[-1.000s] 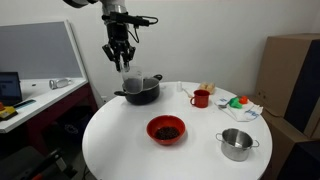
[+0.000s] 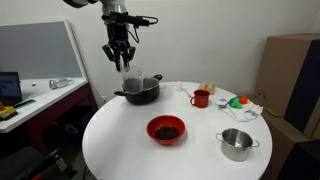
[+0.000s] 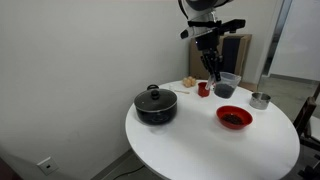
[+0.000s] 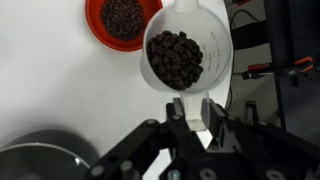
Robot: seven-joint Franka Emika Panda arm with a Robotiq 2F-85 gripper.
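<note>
My gripper is shut on the handle of a clear measuring cup (image 4: pixel 210 28), held above the table. Dark brown beans (image 4: pixel 175 60) lie inside the cup. A red bowl (image 2: pixel 166 138) stands on the white table, with more dark beans (image 4: pixel 122 18) in it; in the wrist view the cup hangs just beside this bowl. In exterior view 1 the cup (image 2: pixel 133 77) appears in front of the black pot. Exterior view 2 shows the cup (image 3: pixel 226 86) beyond the red bowl (image 3: pixel 234 118).
The black pot (image 3: pixel 155 104) has its lid on in exterior view 2. A red mug (image 2: pixel 201 99), a steel pot (image 2: pixel 236 147) and colourful items (image 2: pixel 239 101) stand along the table's right side. The table's front (image 2: pixel 130 155) is bare.
</note>
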